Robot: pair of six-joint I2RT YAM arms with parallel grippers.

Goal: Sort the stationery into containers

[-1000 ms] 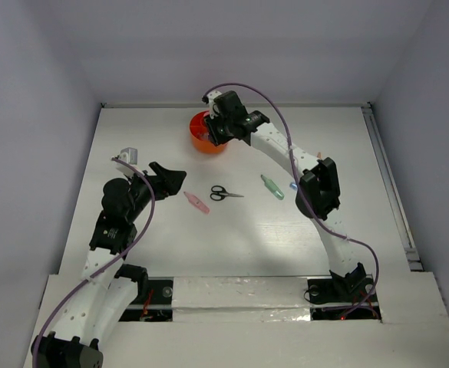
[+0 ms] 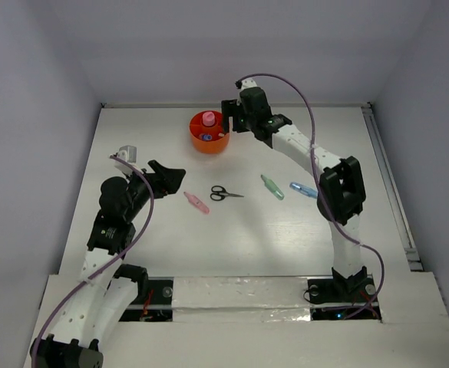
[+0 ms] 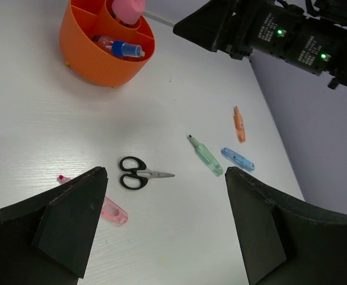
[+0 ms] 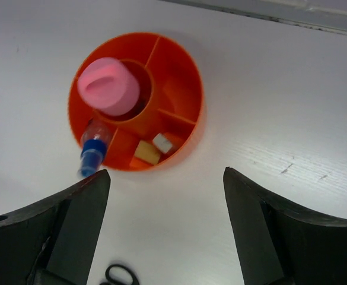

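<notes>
An orange compartment holder (image 2: 209,146) stands at the back, containing a pink item (image 4: 108,86), a blue-capped item (image 4: 92,153) and small blocks (image 4: 147,151). My right gripper (image 2: 230,115) is raised just right of it, open and empty. My left gripper (image 2: 170,177) hangs open, empty, left of the loose stationery. On the table lie a pink pen (image 2: 196,202), black scissors (image 2: 218,193), a green pen (image 2: 272,186), a blue pen (image 2: 303,189) and, in the left wrist view, an orange pen (image 3: 239,124).
The white table (image 2: 247,245) has clear room at the front and back right. Grey walls (image 2: 431,184) bound the workspace at the sides and back.
My right gripper has moved up and to the right, away from over the holder, uncovering its contents. The left arm has risen slightly.
</notes>
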